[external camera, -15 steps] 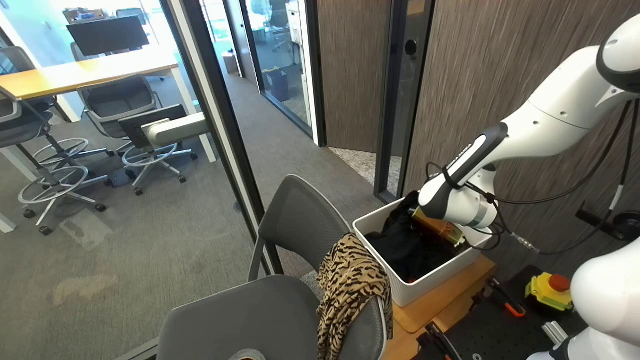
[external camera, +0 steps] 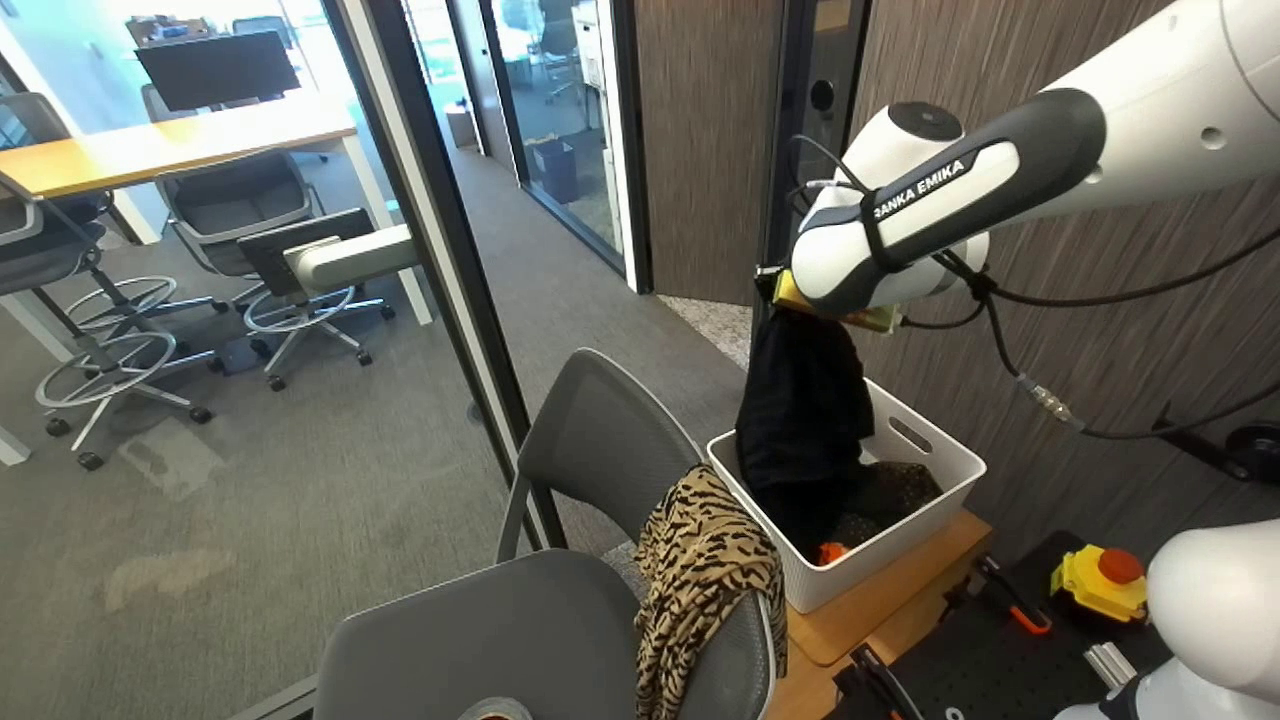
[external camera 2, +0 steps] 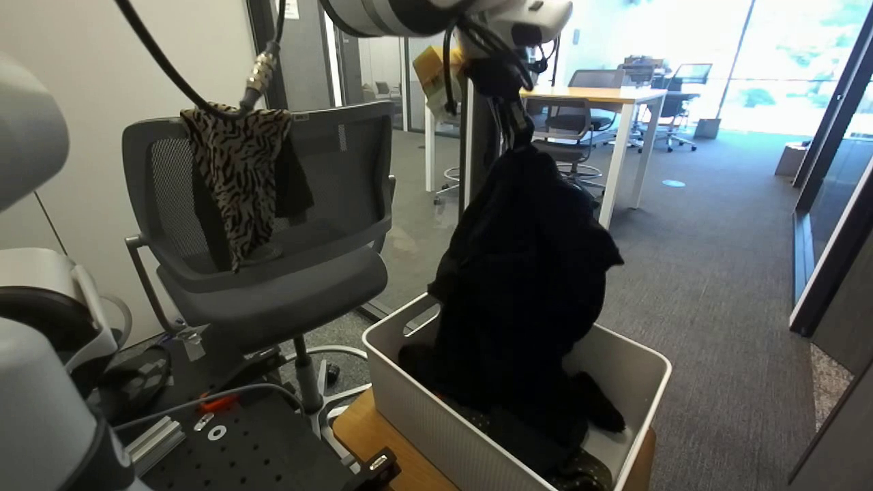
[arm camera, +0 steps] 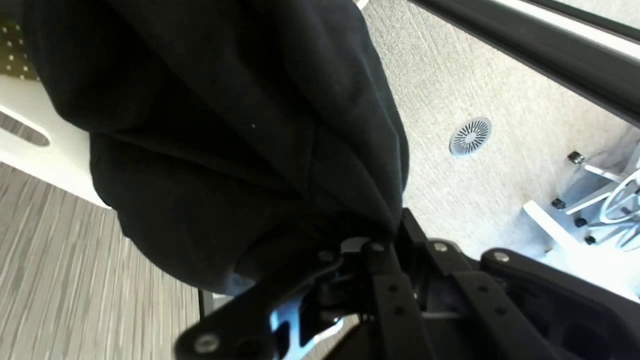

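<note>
A black cloth garment (external camera 2: 524,278) hangs in folds from my gripper (external camera 2: 515,140), which is shut on its top. Its lower part still reaches down into the white basket (external camera: 858,564). In the wrist view the black cloth (arm camera: 252,138) fills much of the left and centre and gathers at the fingers; the fingers themselves are in plain sight across the bottom. Other items lie in the basket: a dark dotted cloth (external camera: 906,486) and something small and orange (external camera: 831,552).
A grey chair (external camera: 480,636) stands beside the basket, a tiger-striped cloth (external camera: 708,564) draped over its back. The basket rests on a wooden surface (external camera 2: 385,429). Close by are a wood-grain wall (external camera: 1080,300), a glass partition frame (external camera: 462,288) and a yellow box with a red button (external camera: 1101,582).
The arm has risen out of the basket, moving up and slightly left in exterior view 1. Black cloth that lay bunched inside is now stretched upward beneath the gripper.
</note>
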